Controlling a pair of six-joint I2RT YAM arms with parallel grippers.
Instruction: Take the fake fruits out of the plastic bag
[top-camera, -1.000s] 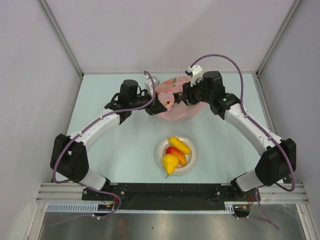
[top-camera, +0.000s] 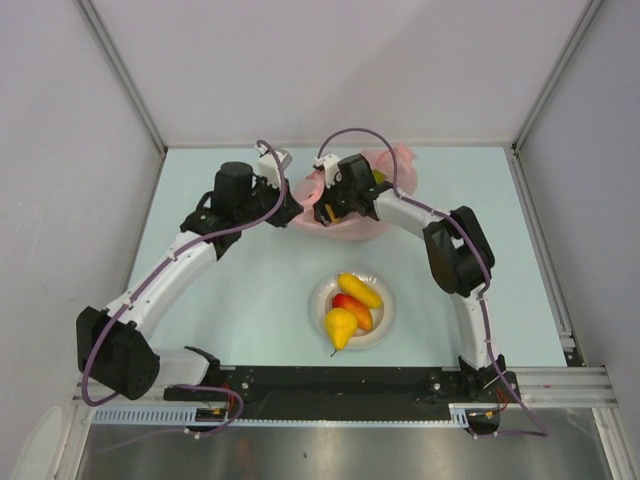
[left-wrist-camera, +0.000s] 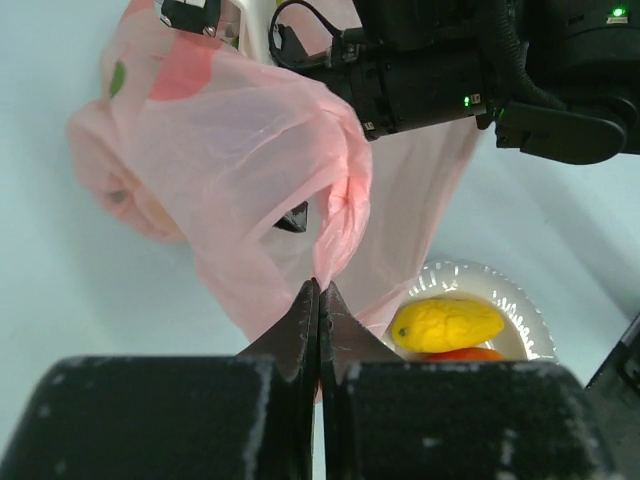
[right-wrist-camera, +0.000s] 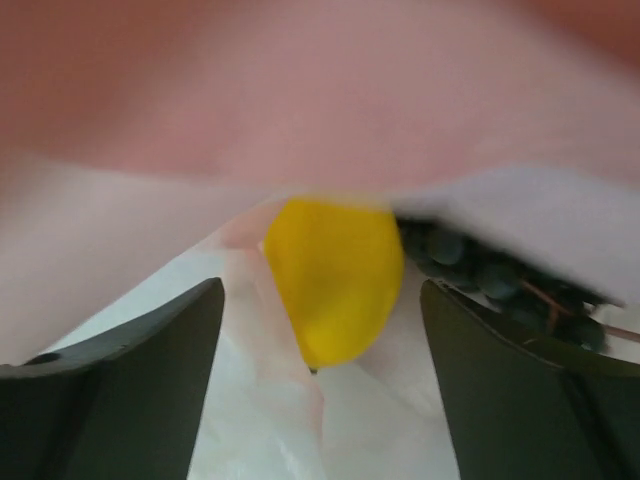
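A pink translucent plastic bag (top-camera: 355, 229) lies at the table's far middle. Its gathered edge (left-wrist-camera: 343, 225) runs down to the tips of my left gripper, which is shut on that thin plastic. Inside the bag, my right gripper stands open. Ahead of its fingers (right-wrist-camera: 190, 340) and between them in the right wrist view is a yellow fruit (right-wrist-camera: 335, 280), and neither finger appears to touch it. Dark round grapes (right-wrist-camera: 500, 280) lie beside it, behind the right finger. Pink film blurs the upper part of that view.
Nearer the front edge, a white plate (top-camera: 384, 327) holds a yellow banana-like fruit (top-camera: 359, 291), a red-orange mango (top-camera: 352, 311) and a yellow pear (top-camera: 340, 327). Bare table (top-camera: 250, 300) lies left of the plate and on the far right.
The right gripper has moved left and into the bag from its right side. The left gripper has shifted left, drawing the bag's edge along with it. The fruits on the plate are unmoved.
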